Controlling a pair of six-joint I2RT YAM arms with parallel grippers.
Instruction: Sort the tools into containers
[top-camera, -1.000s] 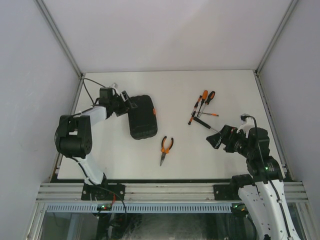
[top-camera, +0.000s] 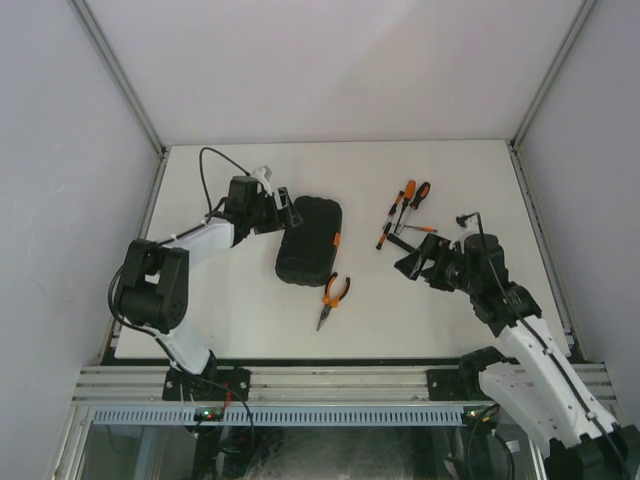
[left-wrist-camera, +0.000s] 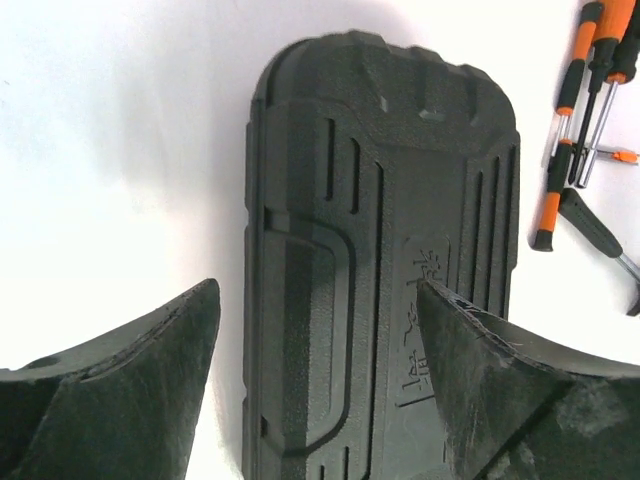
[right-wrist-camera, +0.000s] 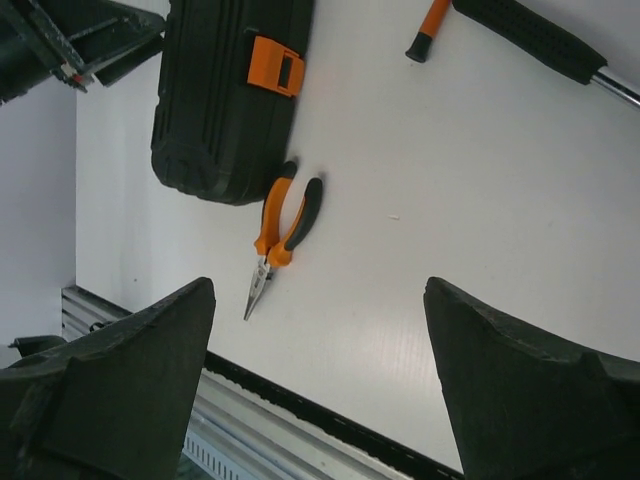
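A closed black toolbox with an orange latch lies mid-table, its lid filling the left wrist view. My left gripper is open above its upper left edge. Orange-and-black pliers lie just below the box. To its right are several screwdrivers and a hammer with a black handle. My right gripper is open over the hammer's area, with nothing visible between its fingers.
The table's left side and the front right area are clear. White walls border the back and sides, and a metal rail runs along the front edge.
The toolbox has shifted right toward the pliers, along with my left gripper. My right arm has moved up and left toward the screwdrivers and hammer.
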